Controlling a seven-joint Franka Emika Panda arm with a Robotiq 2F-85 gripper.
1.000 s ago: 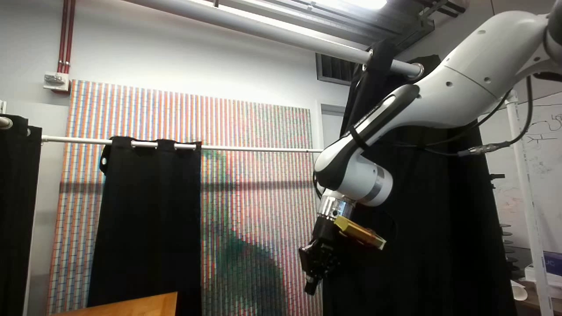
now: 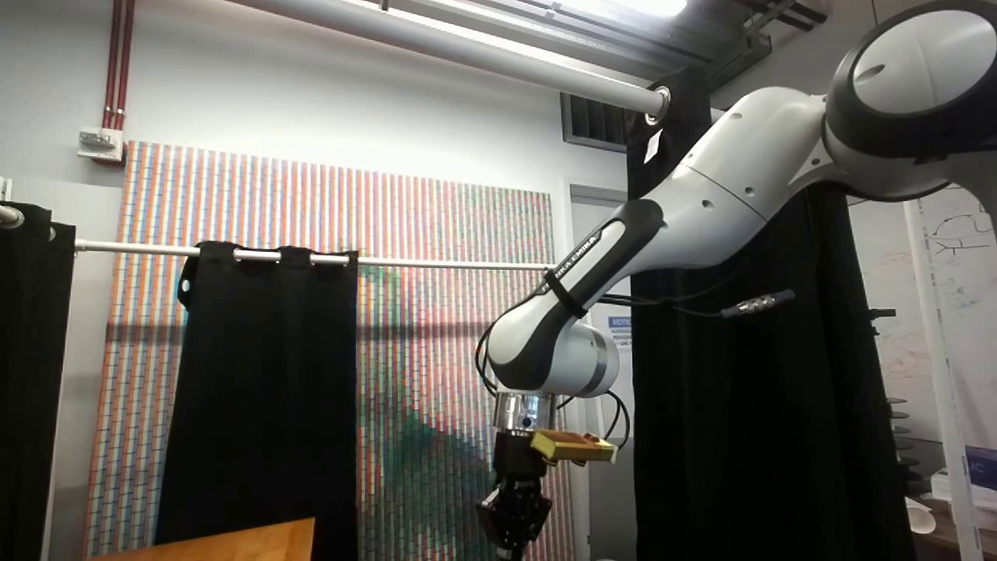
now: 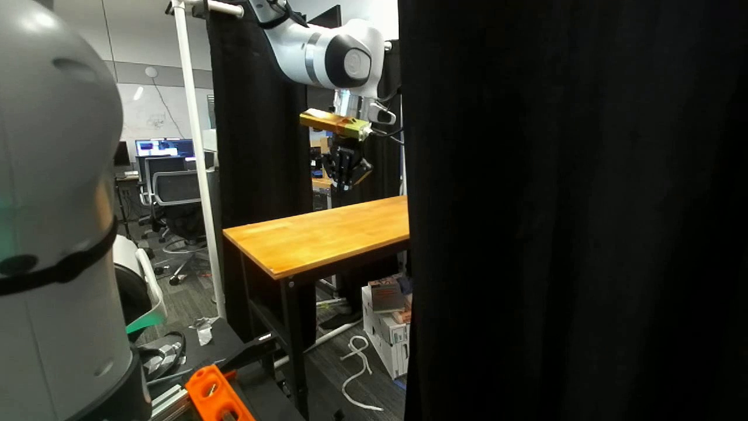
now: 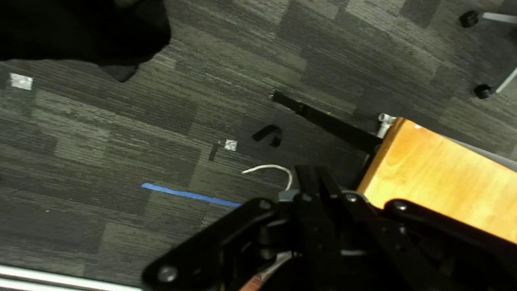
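Note:
My gripper point(image 2: 510, 550) points straight down at the lower edge of exterior view 1, below a yellow block-like part on the wrist. From exterior view 2, the black gripper point(image 3: 342, 185) hangs in the air above and behind the wooden table point(image 3: 319, 228). Its dark fingers point(image 4: 308, 180) meet in the wrist view, shut, and nothing shows between them. Below it are mostly carpet and, at the right, one end of the wooden tabletop point(image 4: 436, 179). That visible part of the tabletop is bare.
Black curtains point(image 2: 257, 402) hang around the area, and one curtain point(image 3: 575, 210) blocks the right half of exterior view 2. White boxes point(image 3: 389, 340) and a white cord point(image 3: 363, 361) lie on the floor. A blue tape strip point(image 4: 189, 195) marks the carpet.
In exterior view 1 my arm has swung left and the gripper has come down a little. The gripper has gone from tilted to nearly vertical.

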